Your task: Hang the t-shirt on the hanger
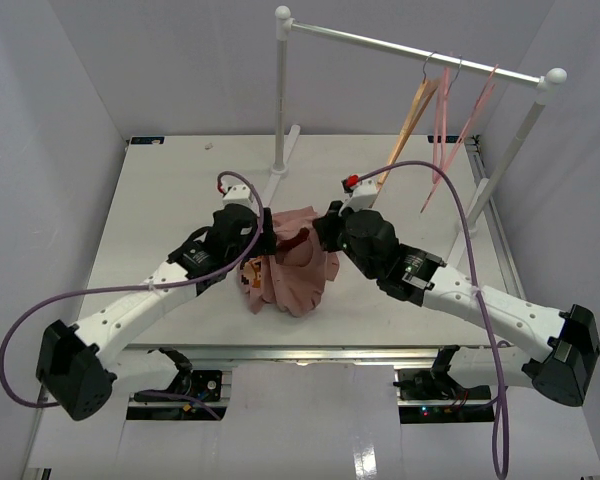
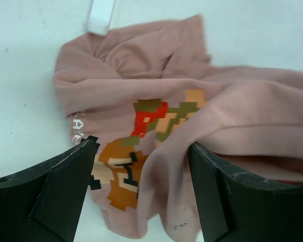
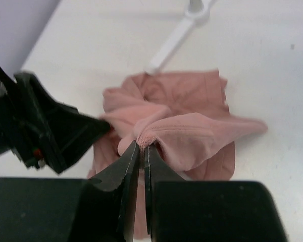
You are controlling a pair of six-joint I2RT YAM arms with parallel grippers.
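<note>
The pink T-shirt (image 1: pixel 295 285) lies crumpled in the middle of the table, its pixel-art print (image 2: pixel 123 171) showing in the left wrist view. My left gripper (image 1: pixel 262 240) is over the shirt's left part; its fingers stand apart, with a fold close to or against the right finger. My right gripper, at the shirt's upper right, is shut on the shirt, which it lifts in a bunched fold. Wooden and pink hangers (image 1: pixel 410 120) hang from the rail at the back right.
A white rack (image 1: pixel 380 43) spans the back, with feet on the table near the shirt. The table (image 1: pixel 170 180) is clear at the left. Purple cables arc over both arms.
</note>
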